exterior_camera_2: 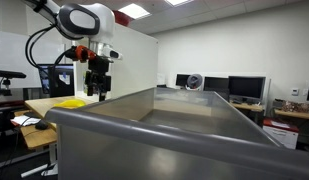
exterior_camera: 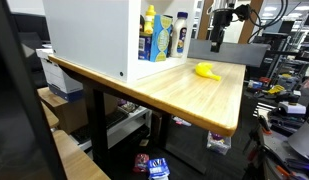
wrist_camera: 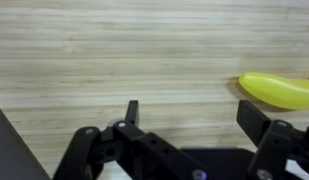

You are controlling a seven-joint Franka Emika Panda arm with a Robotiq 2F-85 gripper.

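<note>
A yellow banana-shaped object point(wrist_camera: 281, 91) lies on the light wooden table point(wrist_camera: 84, 75), at the right edge of the wrist view and partly cut off there. In exterior view 1 the same yellow object point(exterior_camera: 206, 71) rests toward the table's far end. My gripper hangs above the table, its two dark fingers wide apart over bare wood. It is open and holds nothing. In exterior view 2 the gripper point(exterior_camera_2: 96, 92) points down beside the yellow object point(exterior_camera_2: 68, 103), clear of it.
Bottles, among them a yellow one point(exterior_camera: 159, 40) and a white one point(exterior_camera: 180, 34), stand by a white cabinet point(exterior_camera: 99, 35). A grey panel point(exterior_camera_2: 164, 118) rises in front of the table in exterior view 2. The table's near part is bare.
</note>
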